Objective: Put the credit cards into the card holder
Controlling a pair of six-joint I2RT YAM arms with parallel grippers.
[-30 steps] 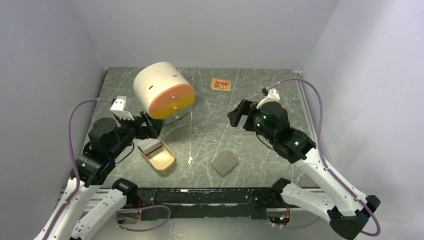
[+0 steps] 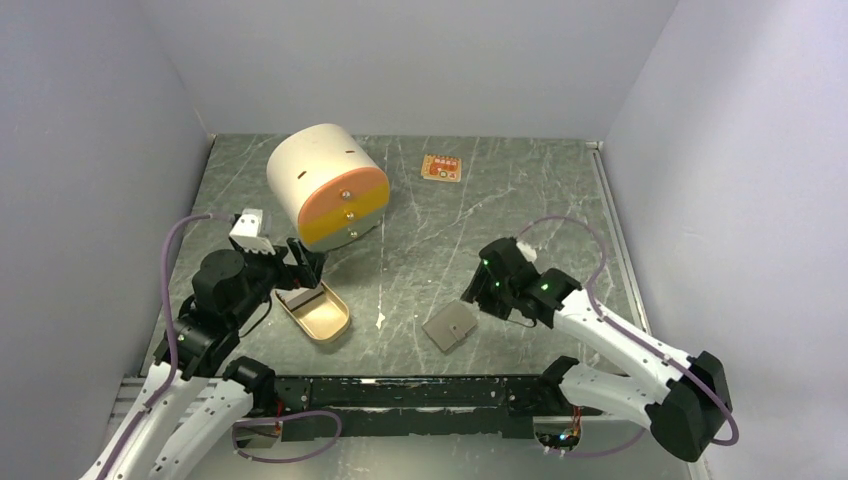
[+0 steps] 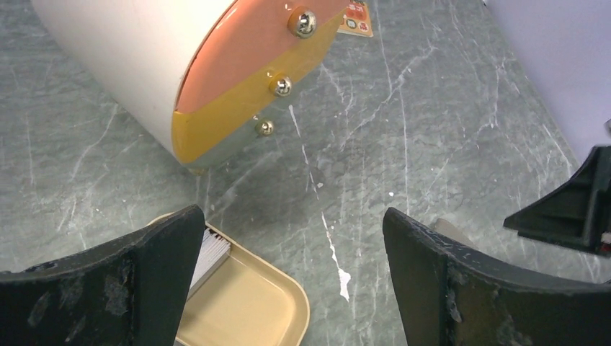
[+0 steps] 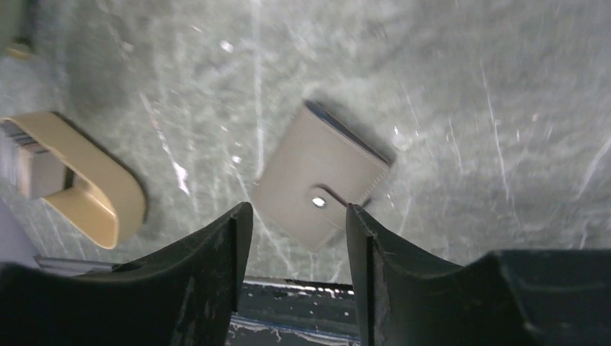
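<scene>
A grey card holder [image 2: 444, 330] with a snap strap lies flat at the front centre, seen closer in the right wrist view [image 4: 310, 166]. My right gripper is above it, its fingers apart with nothing visible between them. A beige tray [image 2: 335, 322] at front left holds pale stacked items [image 3: 205, 263], likely card-shaped but partly hidden. My left gripper hangs over that tray, open and empty.
A white cylindrical cabinet [image 2: 310, 175] with orange, yellow and grey drawers stands at back left. An orange printed card stack [image 2: 441, 168] lies at the back. The centre and right of the tabletop are mostly clear.
My right arm has swung down and forward toward the card holder. The left arm has shifted slightly toward the front right; the objects on the table look unmoved.
</scene>
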